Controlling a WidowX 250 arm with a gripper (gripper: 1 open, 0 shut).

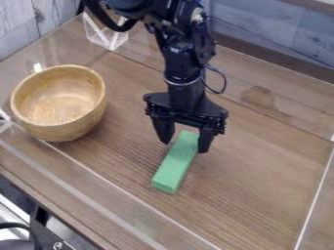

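A green flat oblong block (175,168) lies on the wooden table (248,195), angled from lower left to upper right. My black gripper (186,127) hangs just above and behind the block's far end, its fingers spread to either side. Whether anything touches the block at that end is hard to tell.
A wooden bowl (59,102) stands to the left. A clear plastic container (108,27) is at the back left. The table's right side is clear.
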